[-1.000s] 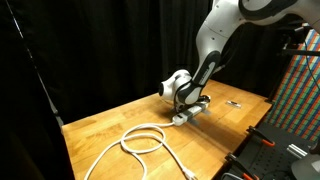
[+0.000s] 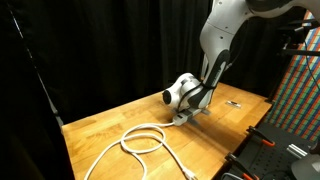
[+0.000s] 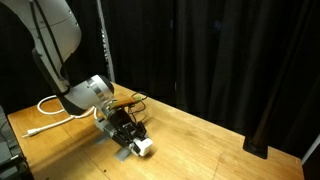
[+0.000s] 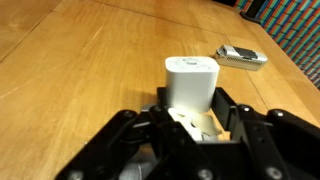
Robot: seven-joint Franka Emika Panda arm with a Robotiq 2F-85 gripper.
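A small white, capped-looking object [image 4: 191, 72] stands between the dark fingers of my gripper, which is shut on it. Its lower part is partly hidden by the fingers. From the second exterior view, the white object [image 3: 143, 147] shows at the tip of the gripper, low over the table; whether it touches the wood I cannot tell. In the first exterior view the gripper [image 2: 193, 110] is low over the table and the held object is hard to make out.
A long white cable [image 2: 128, 137] loops over the table's left part, its near end close to the arm. A small silver item [image 4: 241, 56] lies farther off, toward the table edge. Bare wood [image 3: 215, 150] spreads beyond the gripper. Black curtains hang behind.
The arm's upper links have shifted slightly to the right over the last second, and the hand's tilt differs a little. The cable and the silver item lie as before.
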